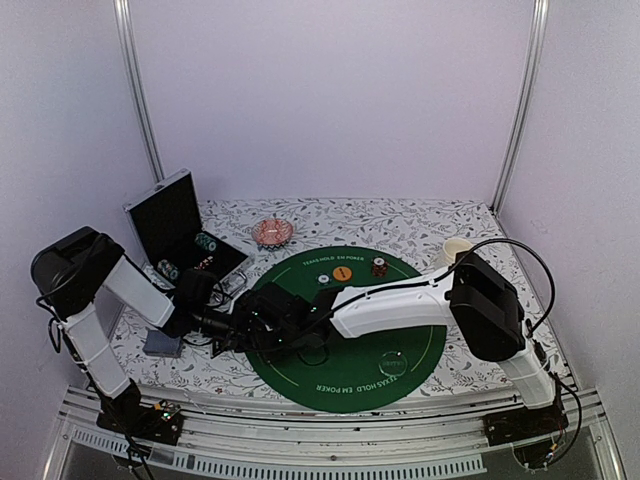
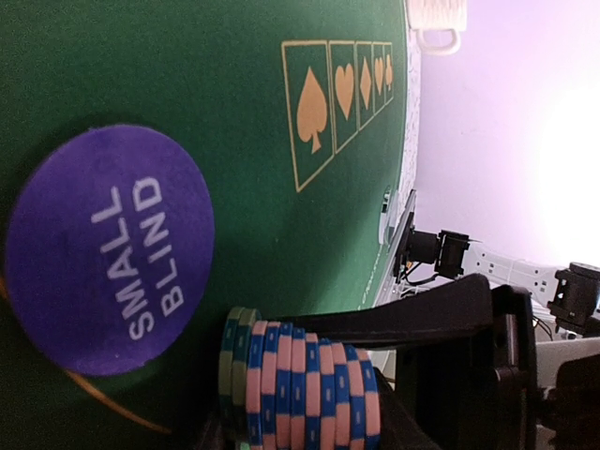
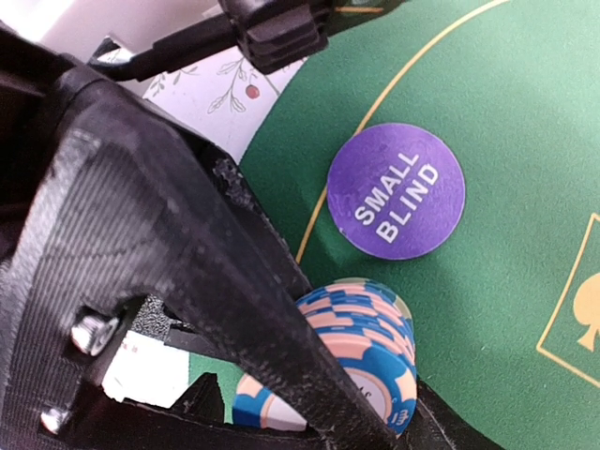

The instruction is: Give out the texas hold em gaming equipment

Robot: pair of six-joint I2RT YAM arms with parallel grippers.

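Note:
A stack of blue-and-pink poker chips, with green ones at one end [image 2: 314, 389], lies sideways at the bottom of the left wrist view. My left gripper is shut on it. In the right wrist view the same stack [image 3: 361, 323] sits between the spread fingers of my right gripper, which stands part open around its near end. A large black finger crosses in front of the chips there. The purple SMALL BLIND disc [image 3: 397, 191] lies flat on the green mat [image 1: 400, 350], just beyond the stack. From above, both grippers meet over the mat's left edge, hiding the chips.
At the back left stands an open black case [image 1: 215, 258] with chips inside. A red patterned bowl [image 1: 272, 233], a white cup [image 1: 456, 247], an orange disc [image 1: 342, 273] and a dark red chip stack [image 1: 379, 266] lie farther back. A round, clear disc lies on the mat's lower right.

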